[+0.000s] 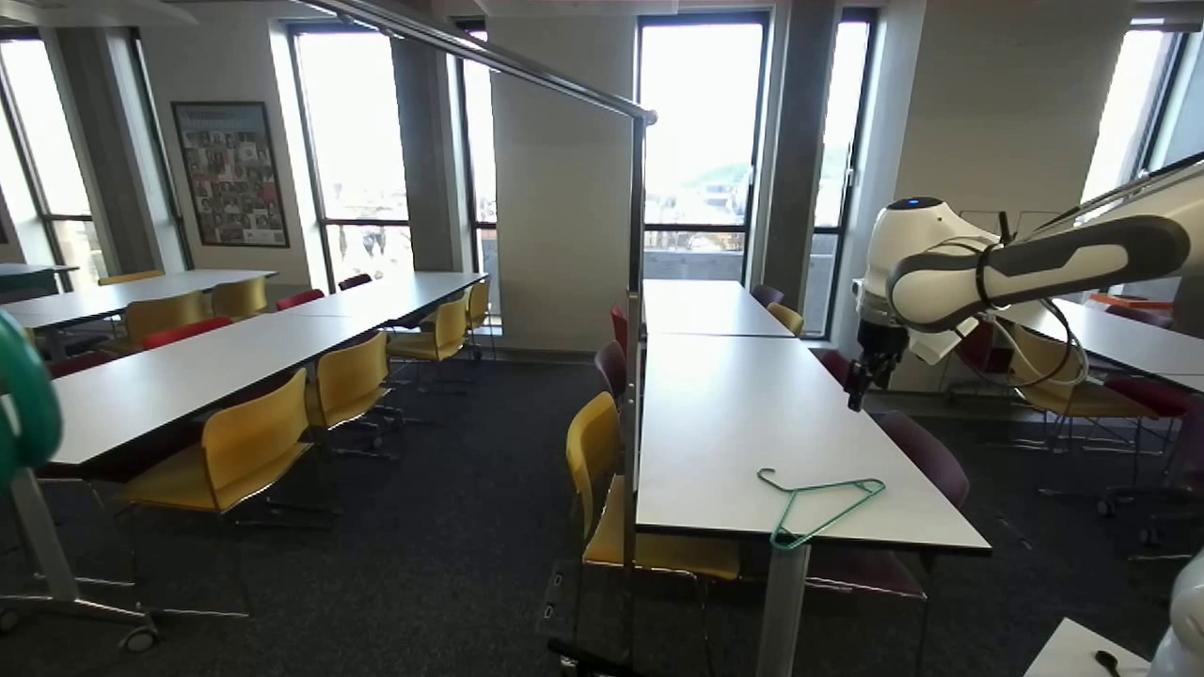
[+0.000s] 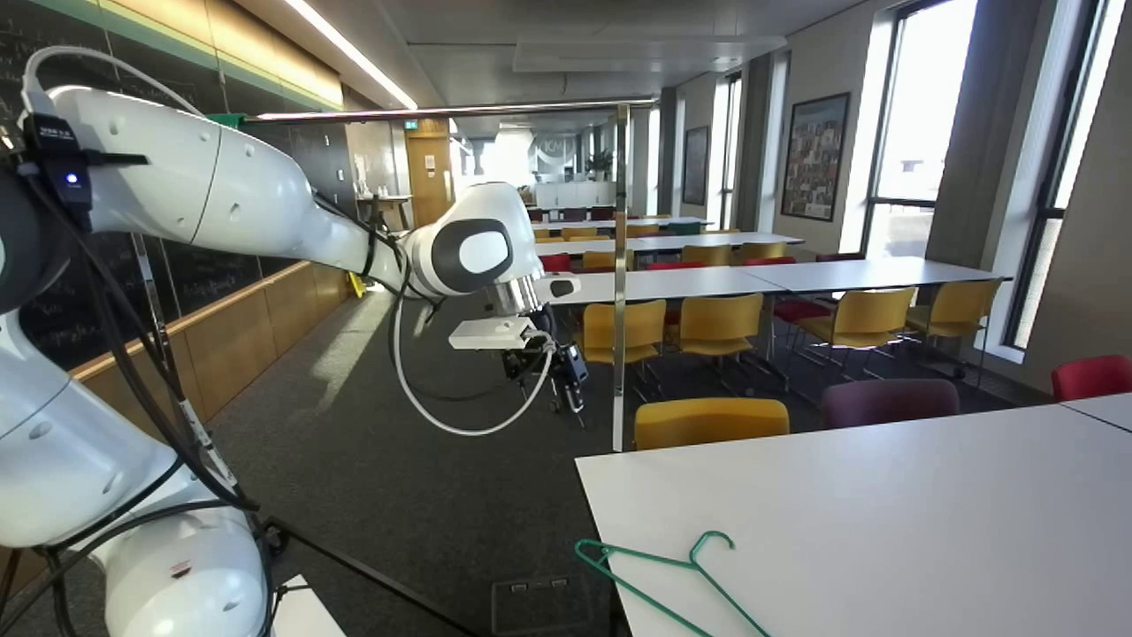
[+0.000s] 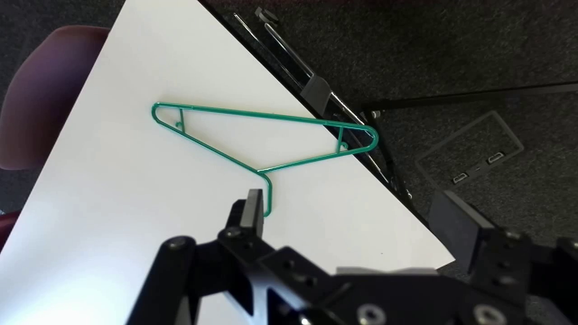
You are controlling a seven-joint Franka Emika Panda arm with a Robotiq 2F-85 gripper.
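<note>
A green plastic hanger (image 3: 216, 152) lies flat on the white table (image 3: 206, 59), one of its ends jutting past the table edge. In exterior view 1 the same hanger (image 1: 835, 485) rests at the table's near end. My gripper is open, its two black fingers wide apart and nothing between them. The left fingertip (image 3: 252, 211) appears close to the hanger's hook in the wrist view, but exterior view 1 has the gripper (image 1: 860, 389) well above the tabletop, clear of the hanger. Exterior view 2 also shows the gripper (image 2: 570, 409) in the air.
A metal rail on an upright pole (image 1: 635, 338) stands along the table's side. Purple chairs (image 1: 926, 451) and a yellow chair (image 1: 598, 451) flank the table. Beyond the hanger the tabletop is bare.
</note>
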